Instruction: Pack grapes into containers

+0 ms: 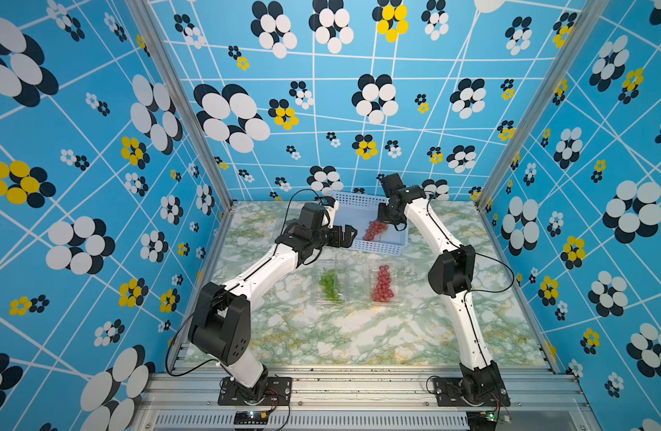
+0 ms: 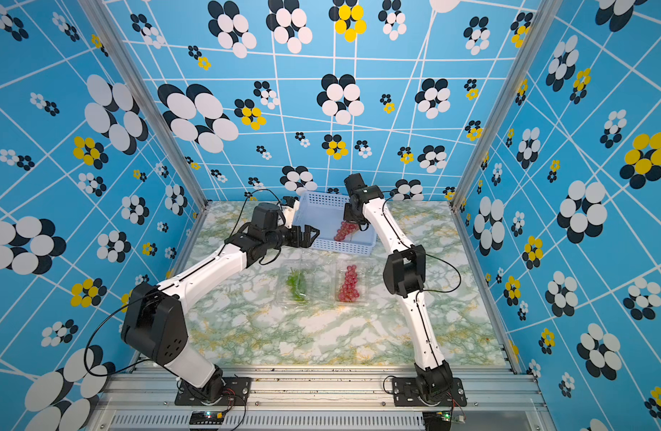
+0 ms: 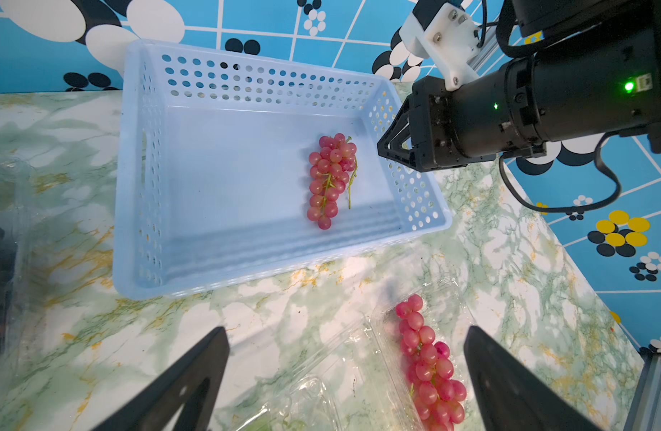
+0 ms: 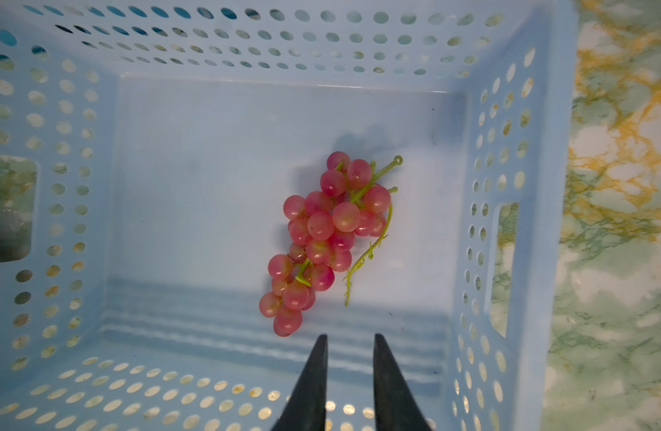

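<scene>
A red grape bunch (image 4: 319, 230) lies on the floor of the blue perforated basket (image 4: 193, 143). Over that basket, above the bunch, hangs my right gripper; its fingers are parted with nothing between them. My left gripper (image 1: 350, 236) stands open and empty by the basket's near left corner. In front of the basket, one clear container holds red grapes (image 1: 382, 284). To the left of it, a second clear container holds green grapes (image 1: 330, 285). The left wrist view shows only the edge of the green grapes' container (image 3: 308, 402).
At the left edge of the left wrist view stands another clear container (image 3: 17, 237) with something dark in it, partly cut off. The marbled table (image 1: 431, 330) is bare in front of the containers and to the right.
</scene>
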